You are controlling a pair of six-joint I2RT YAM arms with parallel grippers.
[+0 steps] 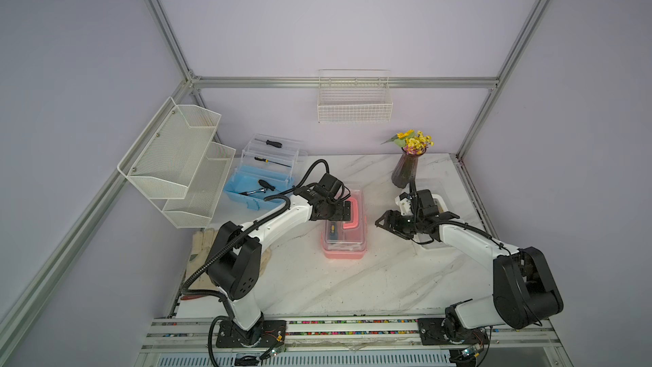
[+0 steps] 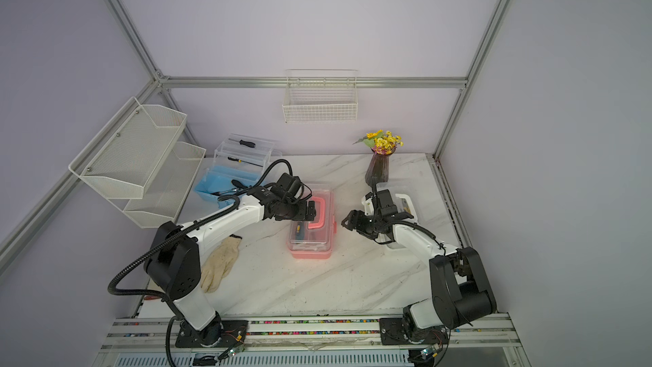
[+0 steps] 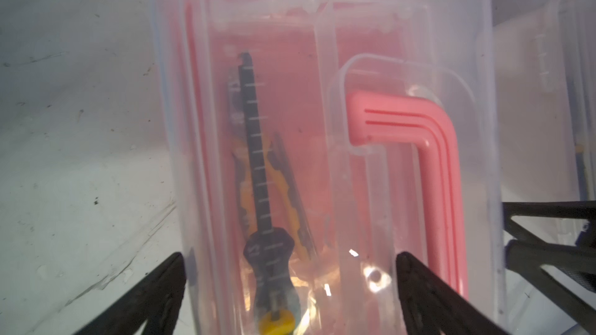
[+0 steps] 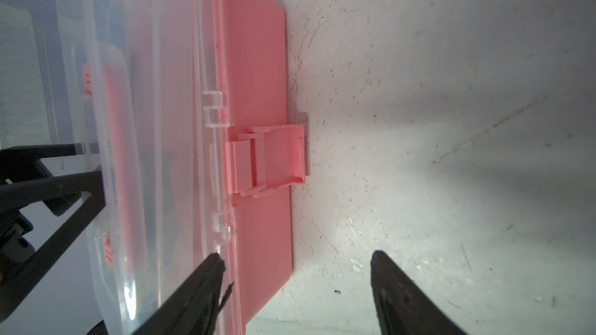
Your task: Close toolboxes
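The pink toolbox stands mid-table with its clear lid down over it; tools show through. On its side facing my right gripper, the pink latch sticks outward from the wall. My left gripper is over the lid, fingers spread, nothing between them. To the right of the box, my right gripper is part open and empty, one finger overlapping the box's side in its view. A blue toolbox at the back left has its lid raised. A clear-white box sits behind the right arm, partly hidden.
A vase of yellow flowers stands at the back right. Work gloves lie front left. A white mesh shelf hangs on the left. The front middle of the table is bare.
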